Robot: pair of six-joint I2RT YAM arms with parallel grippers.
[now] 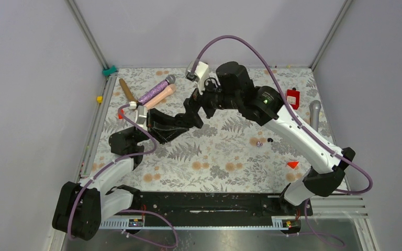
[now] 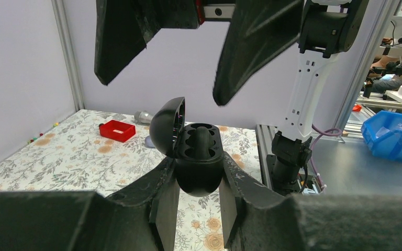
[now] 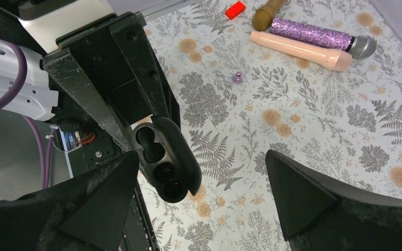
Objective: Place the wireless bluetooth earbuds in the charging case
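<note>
My left gripper is shut on the black charging case [image 2: 200, 178], holding it above the table. Its lid [image 2: 167, 128] stands raised, and dark hollows show in the base. In the right wrist view, the case [image 3: 163, 172] sits left of centre, near one finger of my right gripper, which is open and holds nothing. The left wrist view has the right gripper's fingers [image 2: 261, 47] just above the case. On the table lie a small purplish piece [image 1: 259, 144] and a small black piece [image 1: 270, 139]; I cannot tell whether either is an earbud.
A purple microphone [image 1: 157, 91], a peach cylinder [image 1: 161, 97] and a wooden stick [image 1: 127, 90] lie at the back left. A red tray [image 1: 293, 99] and a grey object [image 1: 315, 112] are at the right. The front middle of the table is clear.
</note>
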